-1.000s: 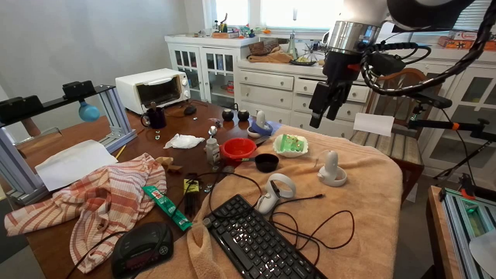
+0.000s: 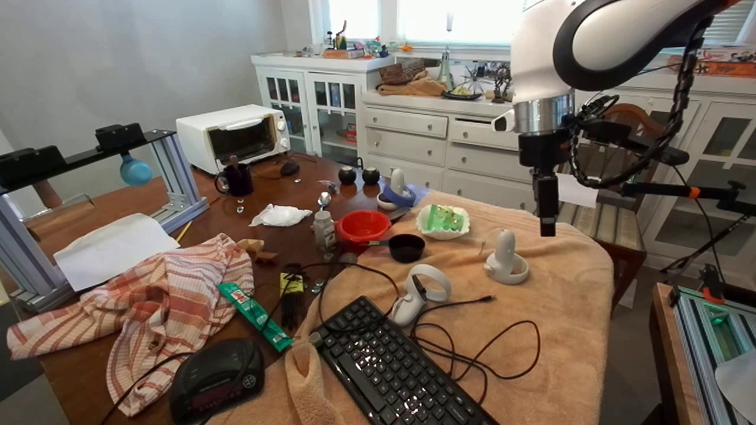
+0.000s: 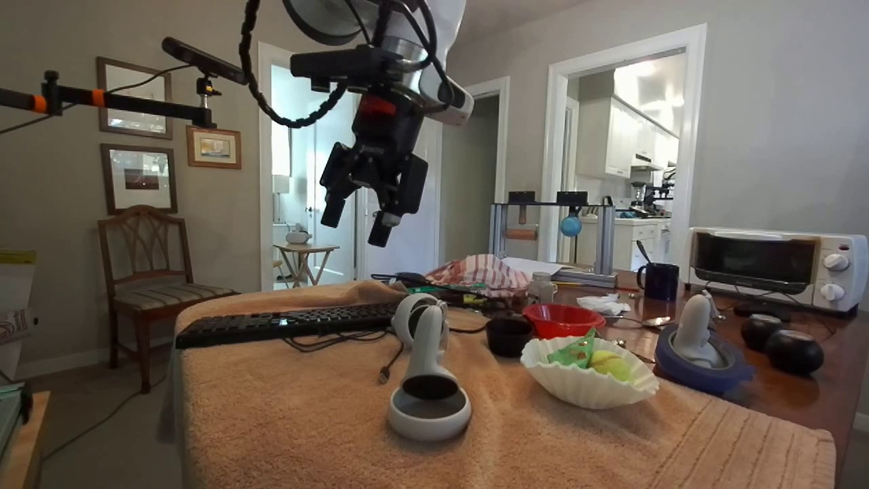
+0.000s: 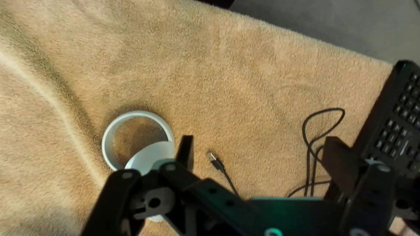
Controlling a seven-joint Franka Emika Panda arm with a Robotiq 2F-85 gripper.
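Observation:
My gripper (image 3: 352, 231) hangs well above the towel-covered table, its fingers apart and nothing between them. In exterior view 1 the gripper (image 2: 547, 230) is seen edge-on, over the right side of the towel. A white ring-shaped controller (image 2: 504, 263) stands below it on the towel (image 2: 567, 304). From the wrist, that controller (image 4: 151, 155) shows by the left finger, partly covered by the gripper's body. A cable plug (image 4: 215, 162) lies lower between the fingers' outlines, and the black keyboard (image 4: 397, 126) is at the right.
Left of the near controller are a second white controller (image 2: 419, 294), a black cup (image 2: 407, 248), a red bowl (image 2: 363, 226) and a white fluted bowl (image 2: 423, 225) holding a green packet. Loose cables (image 2: 489, 368) lie beside the keyboard. The towel's right part is otherwise bare.
The gripper has swung to the right and lower in exterior view 1, from tilted to pointing straight down. Things on the table have not moved.

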